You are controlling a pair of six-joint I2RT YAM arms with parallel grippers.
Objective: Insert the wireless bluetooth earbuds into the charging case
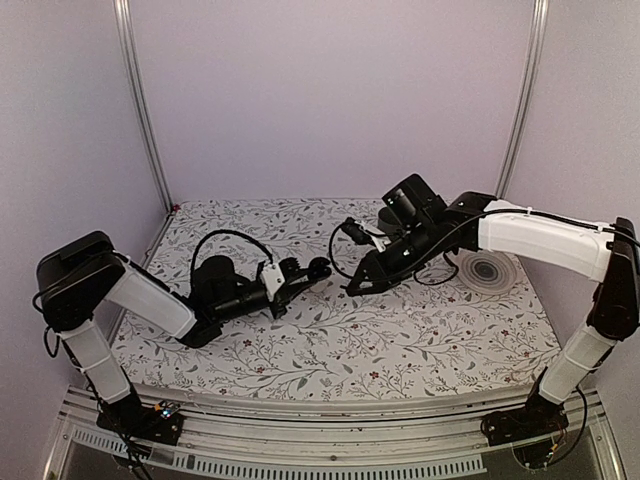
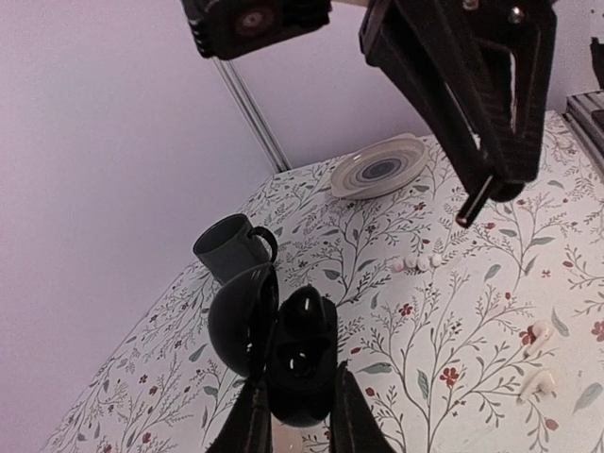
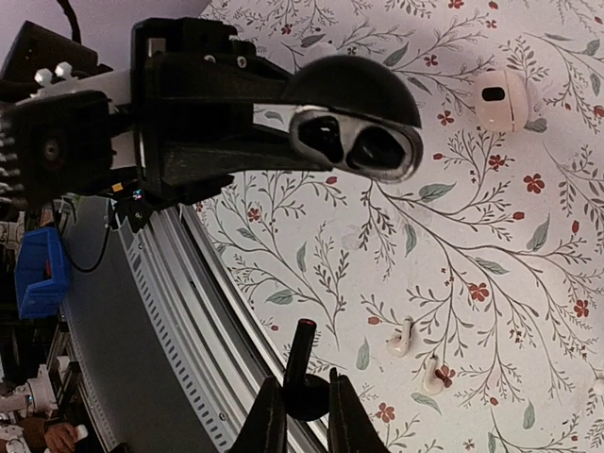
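Note:
A black open charging case with two slots and a raised lid is held in my left gripper (image 1: 300, 278), whose fingers show at the bottom of the left wrist view. My right gripper is shut on a black earbud, beside and above the case's side of the table; in the left wrist view it hangs at upper right, the earbud's stem pointing down-left toward the case (image 2: 302, 349).
A pale case (image 3: 502, 102), white earbuds (image 3: 401, 335) and small white items lie on the floral table. A dark mug (image 2: 226, 245) and a plate (image 2: 377, 165) stand at the back.

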